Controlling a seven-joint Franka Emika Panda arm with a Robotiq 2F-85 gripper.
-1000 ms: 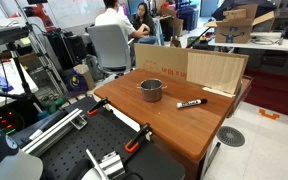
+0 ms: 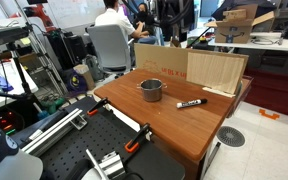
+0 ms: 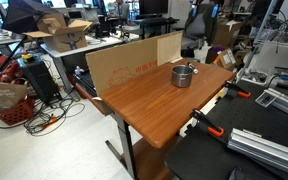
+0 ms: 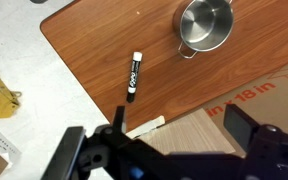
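A dark marker with a white label [image 4: 134, 77] lies on the brown wooden table, left of centre in the wrist view. The metal pot [image 4: 204, 25] with small side handles is at the upper right there. In exterior view 1 the pot [image 2: 151, 91] stands upright and the marker [image 2: 191, 103] lies to its right, apart from it. My gripper is open, its dark fingers spread wide at the bottom of the wrist view with nothing between them. Dark parts of it hang at the top of exterior view 1, above the table.
A cardboard panel [image 2: 174, 65] stands along the table's far edge, with a pale board [image 2: 216, 72] at its right end. Bare tabletop [image 3: 149, 100] surrounds the pot and marker. Black-and-orange clamps [image 2: 138, 138] sit at the table's near edge.
Dark parts of my arm and gripper have come into the top of exterior view 1, where earlier the background was clear. The pot and marker have not moved.
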